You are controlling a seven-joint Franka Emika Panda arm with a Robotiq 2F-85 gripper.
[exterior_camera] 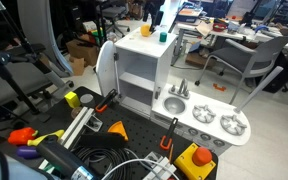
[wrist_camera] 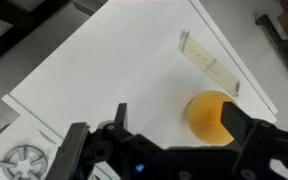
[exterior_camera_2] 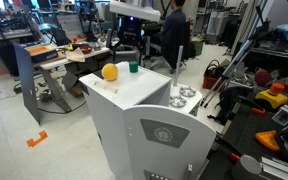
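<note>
A rounded yellow object (wrist_camera: pixel 206 118) rests on the flat white cabinet top (wrist_camera: pixel 114 65); in exterior view 2 the yellow object (exterior_camera_2: pixel 109 72) sits near the left side of that top. Beside it stands a small green cup (exterior_camera_2: pixel 134 67), also seen as the green cup (exterior_camera: pixel 163 37) in exterior view 1. My gripper is open above the cabinet top, its fingers apart and nothing held. The yellow object appears below and toward the right finger in the wrist view, partly covered by that finger. The green cup is out of the wrist view.
A strip of tape (wrist_camera: pixel 210 66) lies on the white top. Lower down, a white counter has a sink (exterior_camera: pixel 175 105) and stove burners (exterior_camera: pixel 233 125). The cabinet door (exterior_camera_2: pixel 164 143) stands open. A red button box (exterior_camera: pixel 197 160) and an orange piece (exterior_camera: pixel 118 130) lie on the dark table.
</note>
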